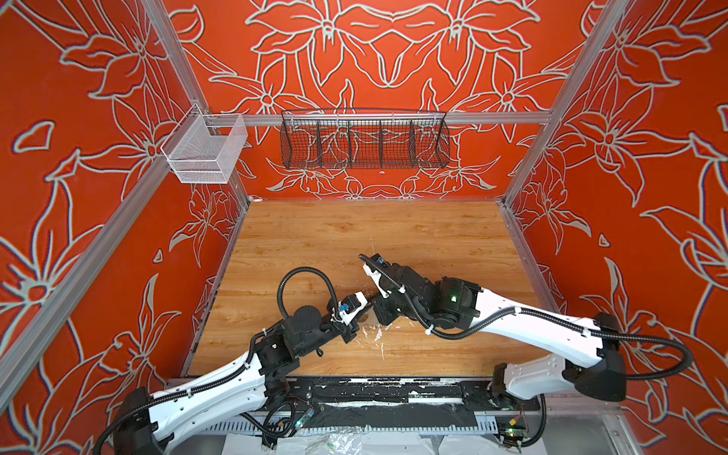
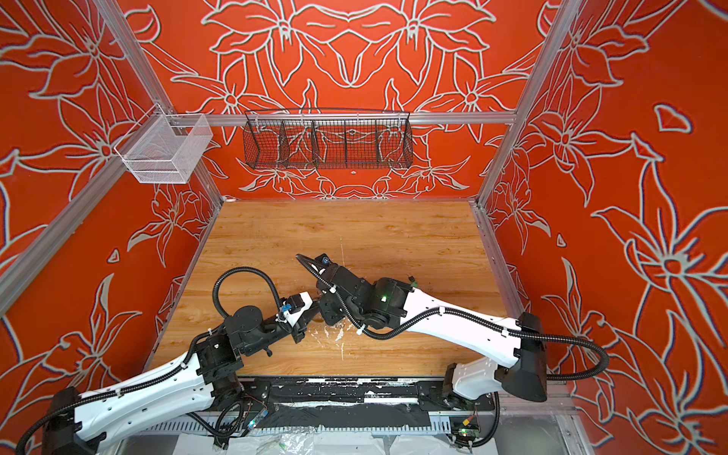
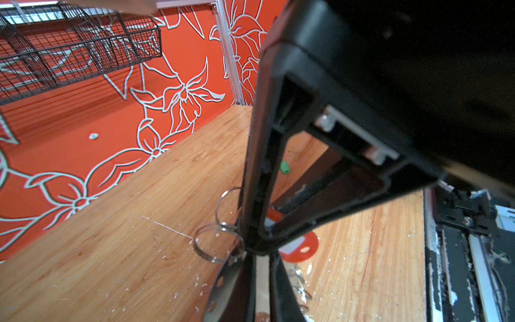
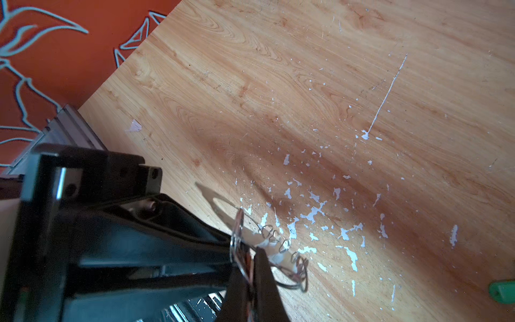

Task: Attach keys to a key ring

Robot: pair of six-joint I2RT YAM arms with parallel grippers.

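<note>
Steel key rings (image 3: 217, 228) hang where the two grippers meet, with a red tag (image 3: 303, 247) and some small metal pieces behind the fingers in the left wrist view. My left gripper reaches in from the lower left, its fingertips close together at the rings; whether it grips anything cannot be told. My right gripper is shut, with thin steel rings (image 4: 297, 273) at its fingertips. The other gripper's black body covers much of both wrist views, hiding how the rings and keys connect.
A green object (image 4: 501, 291) lies on the wooden table (image 1: 288, 227). A black wire basket (image 1: 364, 140) hangs on the back wall, and a white basket (image 1: 204, 151) hangs at the left. The back of the table is clear.
</note>
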